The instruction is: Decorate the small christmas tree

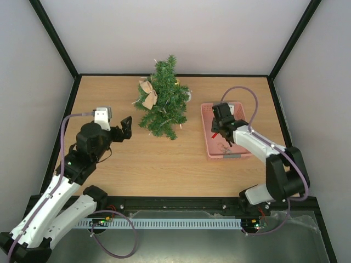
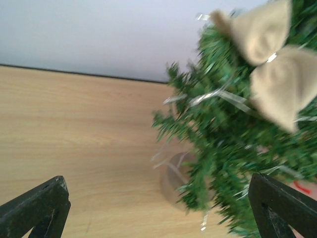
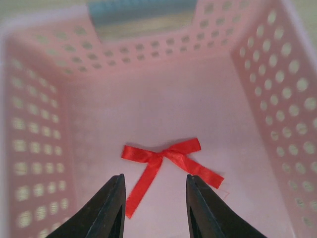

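Observation:
The small tree (image 1: 164,104) stands at the back middle, a tan bow (image 2: 282,84) on its left side and other small ornaments partly visible. My left gripper (image 1: 125,127) is open at the tree's left, apart from it, with nothing between its fingers. My right gripper is over the pink basket (image 1: 206,131), its fingers apart and empty, just short of a red ribbon bow (image 3: 156,158) lying on the basket's floor.
The bare table (image 1: 153,170) is clear in front of the tree and at the far left. Black frame rails and walls bound the table at the sides and back.

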